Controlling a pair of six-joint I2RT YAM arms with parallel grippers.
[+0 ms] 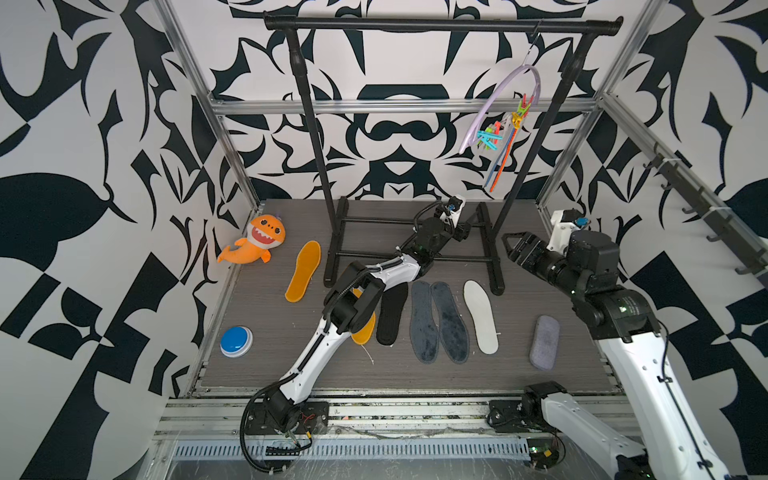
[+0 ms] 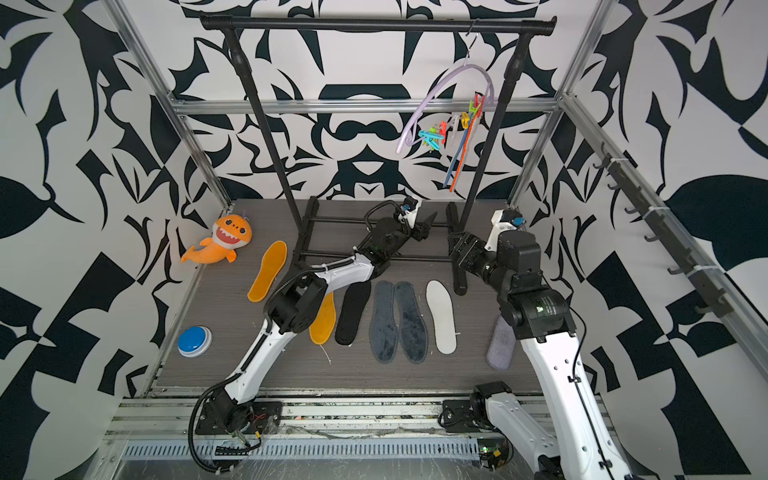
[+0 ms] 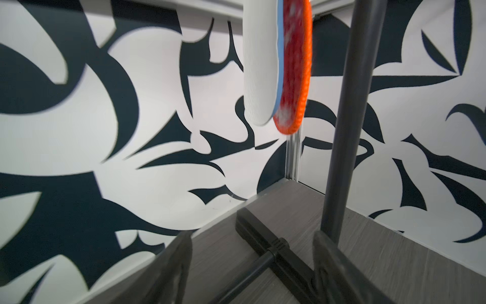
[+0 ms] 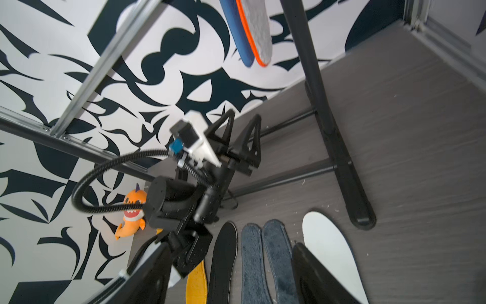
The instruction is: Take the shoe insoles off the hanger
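Note:
A lilac hanger [image 1: 494, 93] hangs from the rack's right end with coloured clips and insoles, including an orange-edged one [image 1: 501, 168] and a blue one [image 2: 453, 157]. In the left wrist view, a white-faced insole [image 3: 262, 60] hangs beside a red-orange one [image 3: 291, 91]. My left gripper is below and left of the hanging insoles, open with nothing between its fingers. My right gripper is at the right, outside the rack, also open and empty.
The black rack post [image 3: 351, 121] stands close by the insoles. Several loose insoles, including a white one [image 1: 481, 316], lie across the front floor. An orange shark toy [image 1: 254, 240] and blue button [image 1: 235, 341] are at the left.

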